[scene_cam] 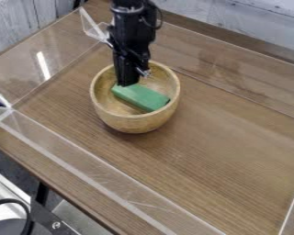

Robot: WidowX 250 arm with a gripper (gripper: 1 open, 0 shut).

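A wooden bowl point(135, 119) stands near the middle of the table. Inside it lies a green block point(142, 97), tilted diagonally. My black gripper point(122, 79) reaches down from the top over the back left of the bowl, its tip just above or beside the block's upper left end. It looks shut; whether it touches the block I cannot tell.
The wooden table point(223, 165) is clear to the right and in front. Black cables lie at the lower left edge, and a light grey area shows past the table's left and top edges.
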